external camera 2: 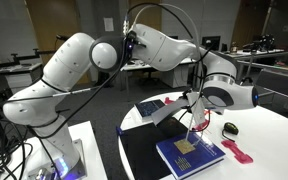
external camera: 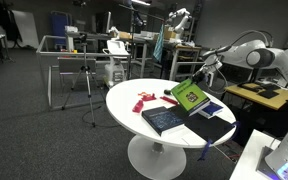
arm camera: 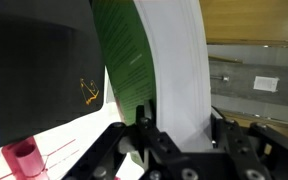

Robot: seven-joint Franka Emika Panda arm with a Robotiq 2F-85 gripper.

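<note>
A thick green book (external camera: pixel 191 96) is held tilted above the round white table (external camera: pixel 124 104), with my gripper (external camera: pixel 197 79) shut on its upper edge. In the wrist view the book's pale page edges (arm camera: pixel 176 65) run down between the fingers, and its green cover (arm camera: pixel 124 55) faces left. A dark book (external camera: pixel 164 121) lies flat at the table's near edge. Another blue book (external camera 2: pixel 191 153), with a gold patch on its cover, rests on the table under the arm. Exterior view 2 leaves most of the held book hard to make out.
Red objects (external camera: pixel 139 104) lie left of the books, and a small dark item (external camera 2: pixel 230 130) sits near the far edge. A black flat sheet (external camera: pixel 210 128) covers the right part of the table. The left part of the tabletop is otherwise bare.
</note>
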